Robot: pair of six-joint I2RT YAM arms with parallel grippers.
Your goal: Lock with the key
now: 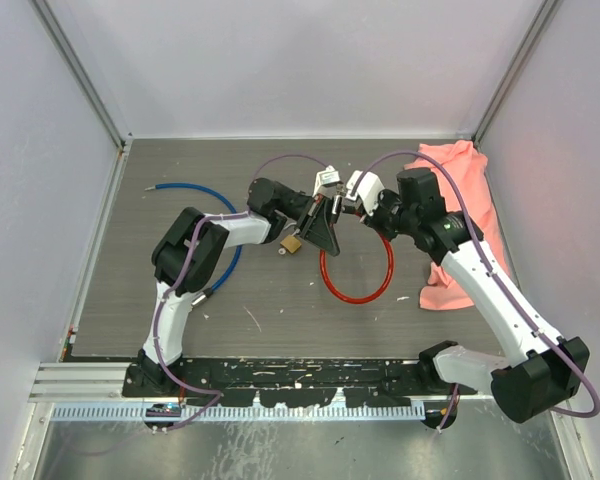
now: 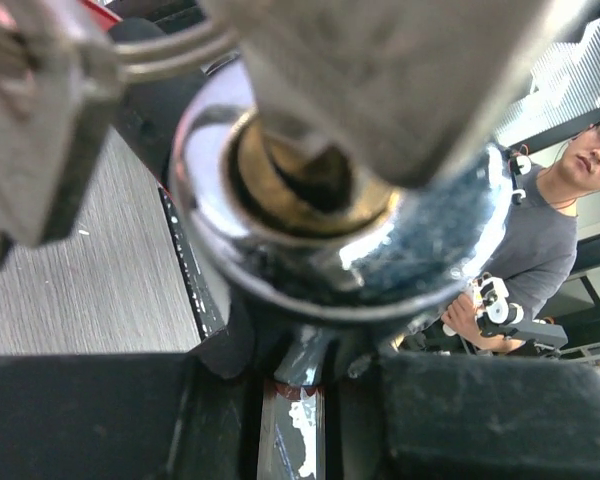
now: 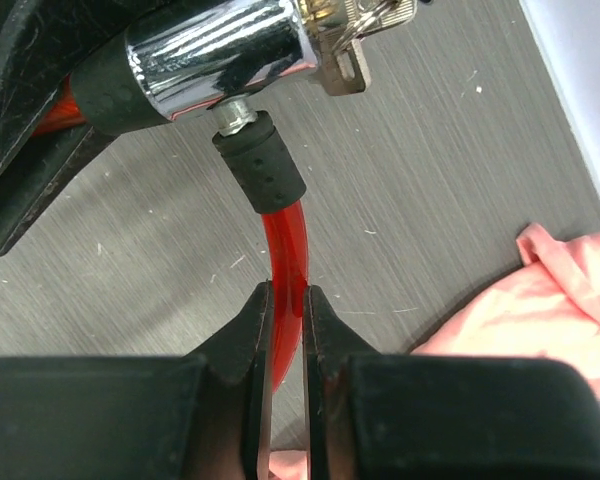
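Observation:
The chrome lock body [image 3: 220, 55] of a red cable lock is held by my left gripper, which is shut on the black sleeve at its end. A key sits at the lock's brass face and looms large in the left wrist view. My right gripper is shut on the red cable [image 3: 285, 240] just below its black end sleeve [image 3: 259, 165]. The metal pin [image 3: 233, 115] on that end meets the side of the lock body. How deep it sits is hidden. In the top view the cable hangs in a loop below both grippers.
On the left lies a blue cable [image 1: 220, 195]. A small brass padlock [image 1: 291, 244] rests close to the left gripper. Pink cloth [image 1: 450, 290] covers the right side. The front middle of the grey table is clear.

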